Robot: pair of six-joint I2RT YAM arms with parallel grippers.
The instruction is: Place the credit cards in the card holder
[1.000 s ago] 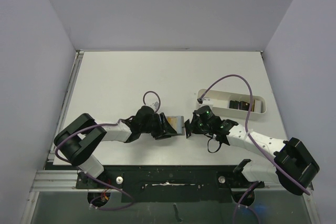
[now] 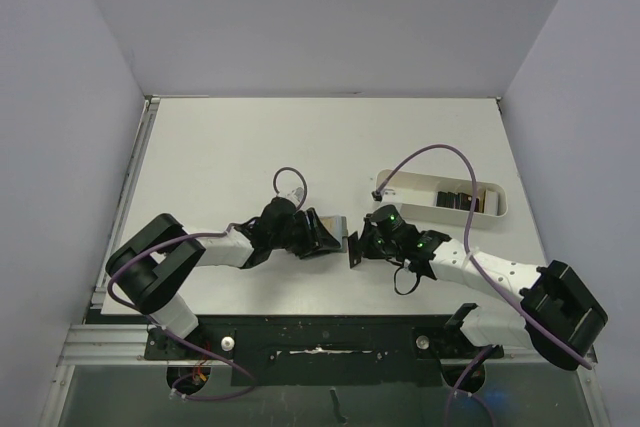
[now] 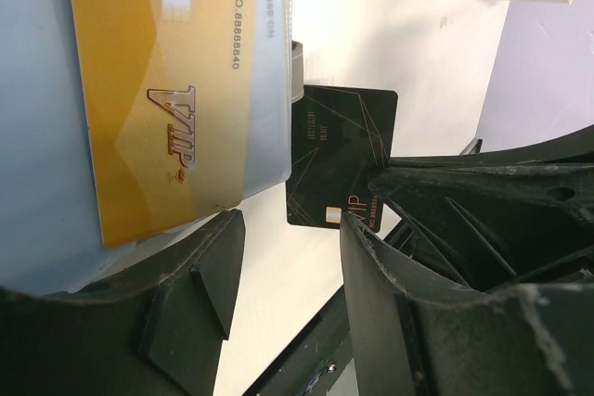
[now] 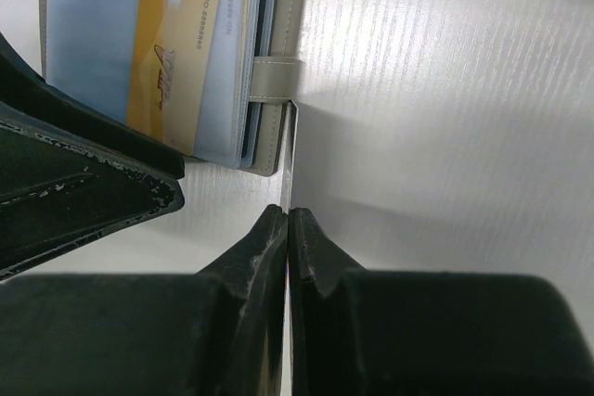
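The card holder point(image 4: 88, 30) lies open, a gold card point(image 3: 162, 81) point(image 4: 172, 62) visible in its clear sleeves, its strap point(image 4: 274, 78) at the right side. A black card stands beside that side; in the right wrist view it is edge-on, running down into the right gripper, whose fingers are shut on it. The left gripper is open over the holder's lower edge in its wrist view, with nothing seen between its fingers.
A white tray point(image 2: 410, 192) with several dark and light cards sits at the back right of the table. The back and left of the white table point(image 2: 230, 137) are otherwise clear.
The card holder and left gripper have shifted slightly toward the back of the table. The right gripper and black card have moved slightly left.
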